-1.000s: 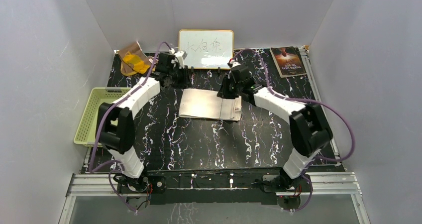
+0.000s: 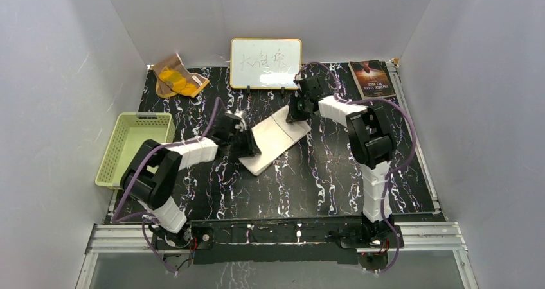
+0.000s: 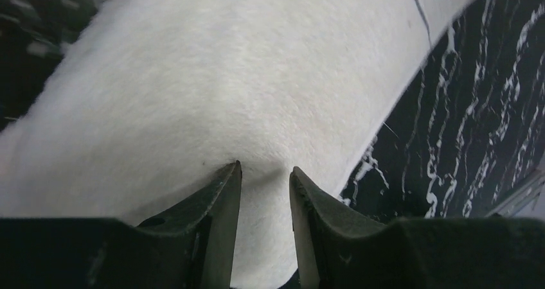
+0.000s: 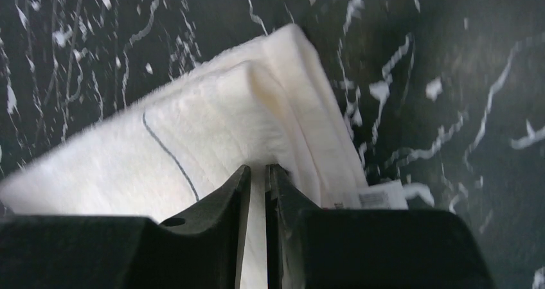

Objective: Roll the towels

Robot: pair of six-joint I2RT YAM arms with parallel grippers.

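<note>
The folded cream towel (image 2: 275, 135), crossed by a thin dark line, lies slantwise on the table. Its lower left end is at my left gripper (image 2: 252, 153), its upper right end at my right gripper (image 2: 293, 117). In the left wrist view, the left gripper's fingers (image 3: 222, 218) stand apart, with towel cloth showing in the gap. The right wrist view has my right gripper nearly closed over the towel (image 4: 193, 128), beside its layered edge. A narrow strip of cloth shows between the tips; whether it is pinched is unclear.
A green basket (image 2: 103, 164) stands at the left. Along the back are a brown and yellow packet (image 2: 177, 80), a whiteboard (image 2: 265, 63) and a dark book (image 2: 373, 80). The table's front part is clear.
The towel has turned from lying straight to slanting, left end nearer the front, right end farther back. My left gripper moved frontward with its end, my right gripper backward and right.
</note>
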